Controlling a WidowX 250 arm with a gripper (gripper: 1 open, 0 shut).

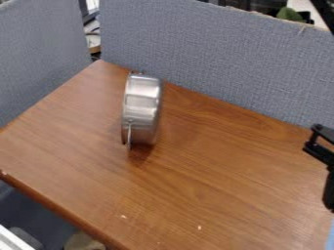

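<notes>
A steel pot (143,107) stands on its side on the wooden table (196,186), left of centre, with thin handles at its top and bottom ends. At the right edge, part of my black gripper (319,152) shows, well apart from the pot; most of it is out of the picture, and whether it is open or shut is unclear.
Grey padded panels (216,54) border the table at the back and left. The middle and front of the tabletop are bare. The table's left front edge drops to a dark floor.
</notes>
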